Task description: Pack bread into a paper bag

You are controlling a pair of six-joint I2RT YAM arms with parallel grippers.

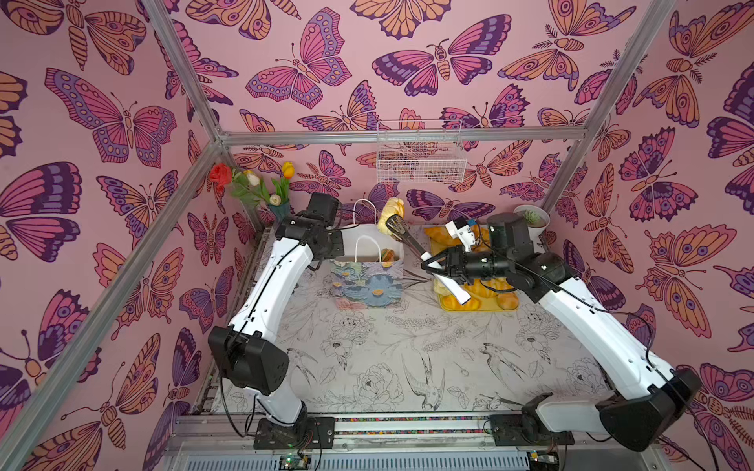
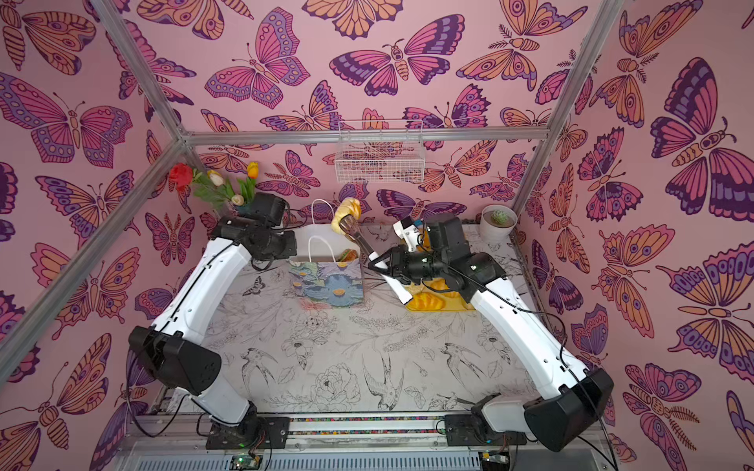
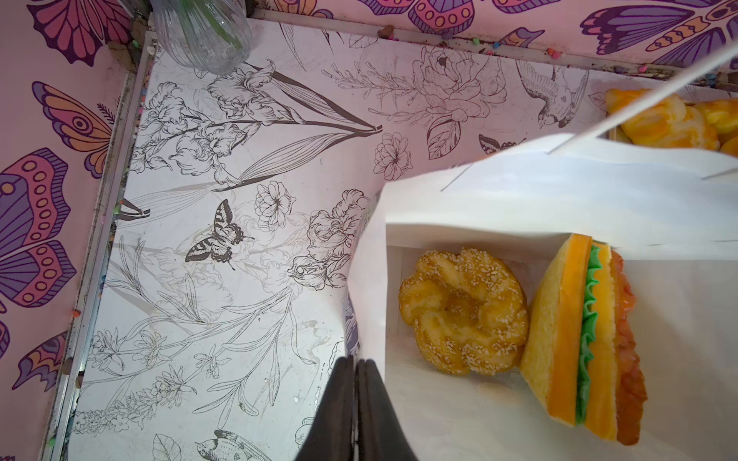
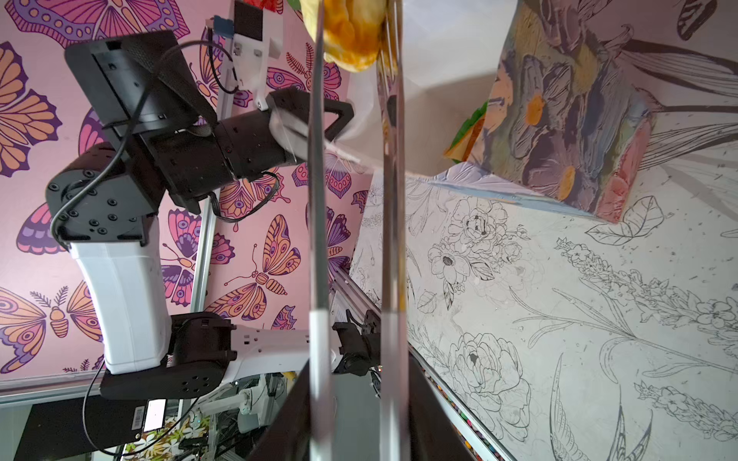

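Observation:
A floral paper bag [image 1: 366, 284] stands upright on the table. Inside it, in the left wrist view, lie a sesame bread ring [image 3: 462, 311] and a sandwich [image 3: 582, 338]. Beside the bag's edge, my left gripper is shut with nothing visible between its fingers. My right gripper holds a golden bread roll [image 4: 344, 30] between long metal tongs or fingers, raised over the right side of the bag in both top views [image 1: 391, 213].
A yellow tray of bread [image 1: 487, 302] is right of the bag, partly under the right arm. A flower vase [image 3: 201, 30] stands back left, a white pot [image 2: 497, 223] back right, and a wire basket [image 1: 420, 161] hangs on the rear rail. The front table is clear.

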